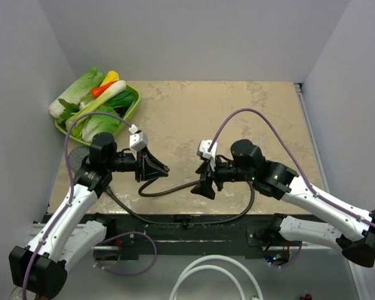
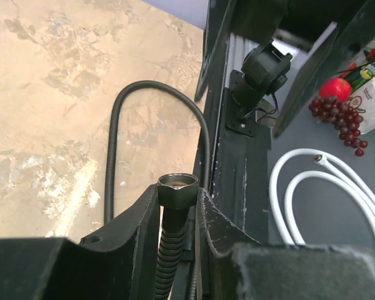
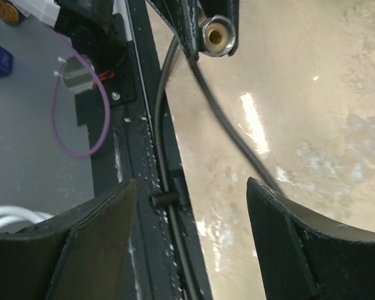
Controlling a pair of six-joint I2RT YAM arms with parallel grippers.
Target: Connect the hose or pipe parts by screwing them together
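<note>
The black hose (image 1: 186, 187) lies looped over the counter and along its front edge. Its metal end fitting stands upright between the fingers of my left gripper (image 1: 164, 170), which is closed round it; in the right wrist view the fitting (image 3: 215, 39) shows end-on at the top. My right gripper (image 1: 205, 187) is a short way to the right of the left one, fingers apart and empty, above the counter. The white hose (image 1: 219, 261) lies coiled below the counter's front.
A green basket of vegetables (image 1: 94, 103) sits at the back left. A dark round disc (image 1: 78, 156) is beside the left arm. The back and right of the counter (image 1: 244, 100) are otherwise clear. Grapes (image 2: 340, 122) and other produce lie below the front.
</note>
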